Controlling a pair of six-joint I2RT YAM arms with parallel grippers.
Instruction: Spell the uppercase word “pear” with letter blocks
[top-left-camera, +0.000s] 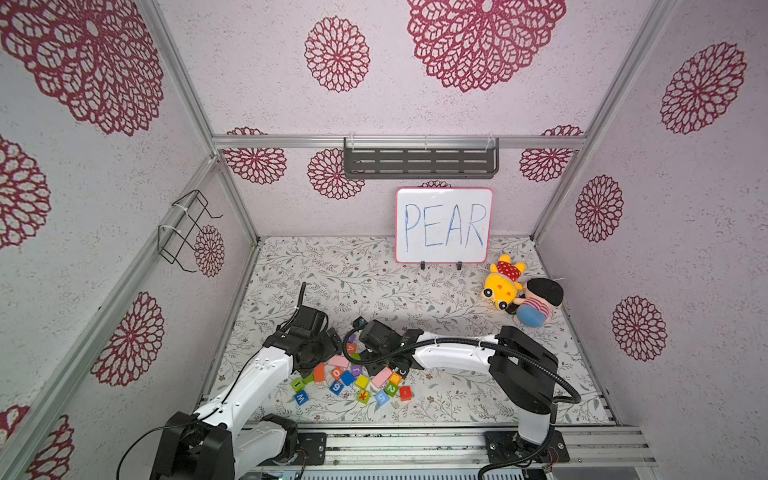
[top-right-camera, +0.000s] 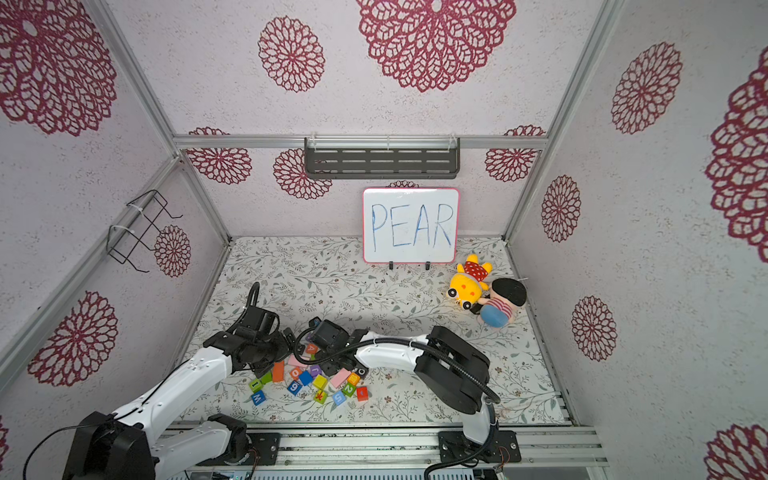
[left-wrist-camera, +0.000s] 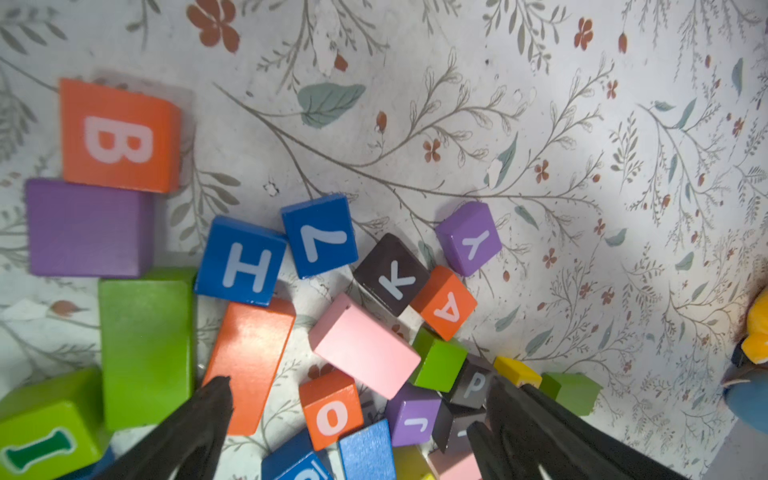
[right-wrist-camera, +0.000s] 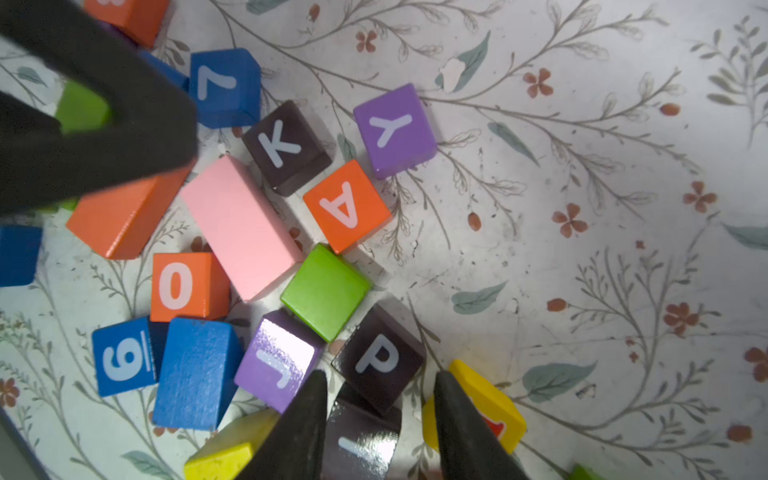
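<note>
The whiteboard (top-left-camera: 442, 225) reads PEAR. In the right wrist view, my right gripper is low over the black P block (right-wrist-camera: 384, 348), fingers apart on either side of its lower part; no grip shows. An orange A block (right-wrist-camera: 346, 204) lies above it; a yellow block (right-wrist-camera: 488, 404) is beside it, its letter partly hidden. My left gripper is open above the pile, over blocks including orange B (left-wrist-camera: 120, 140) and blue H (left-wrist-camera: 240, 260). In the top views the arms hide part of the pile.
Two plush toys (top-left-camera: 504, 284) (top-left-camera: 537, 304) lie at the back right. The table (top-left-camera: 336, 268) is clear behind the pile. The arms' wrists are close together over the blocks.
</note>
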